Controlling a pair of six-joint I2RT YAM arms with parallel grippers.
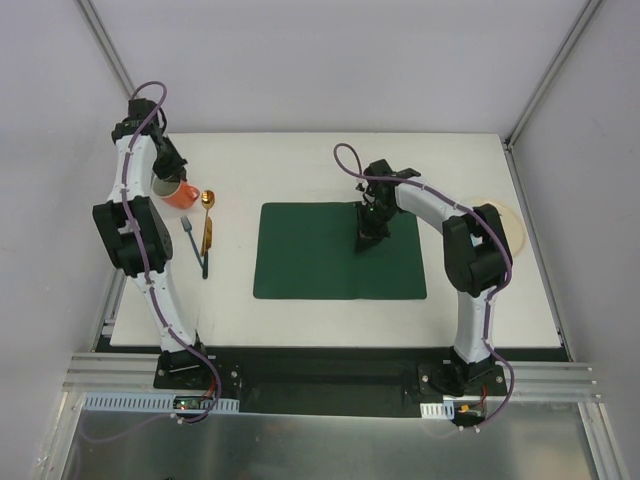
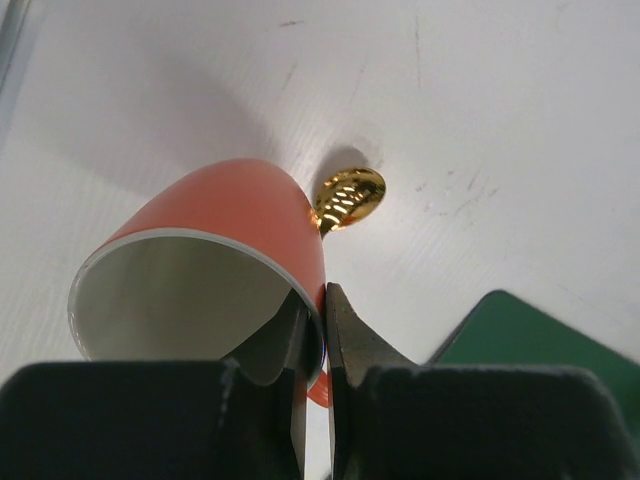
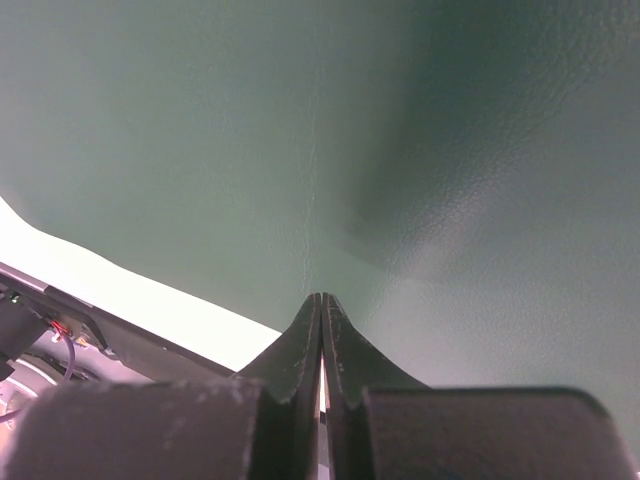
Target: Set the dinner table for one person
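Observation:
At the table's far left, my left gripper (image 1: 180, 176) is shut on the rim of an orange mug (image 1: 184, 196) with a pale inside. In the left wrist view the mug (image 2: 240, 200) hangs tilted, mouth toward the camera, its handle partly hidden by the fingers. A golden spoon (image 1: 208, 199), a fork (image 1: 187, 226) and a knife (image 1: 206, 262) lie to the mug's right and front. Over the dark green placemat (image 1: 305, 250), my right gripper (image 1: 362, 244) is shut, nothing between its fingertips. A pale round plate (image 1: 514, 228) lies at the far right, partly under the right arm.
White table (image 1: 270, 170) behind and in front of the placemat is bare. Grey walls (image 1: 330, 60) border the table at the back and both sides. The left arm reaches along the left edge, close to the cutlery.

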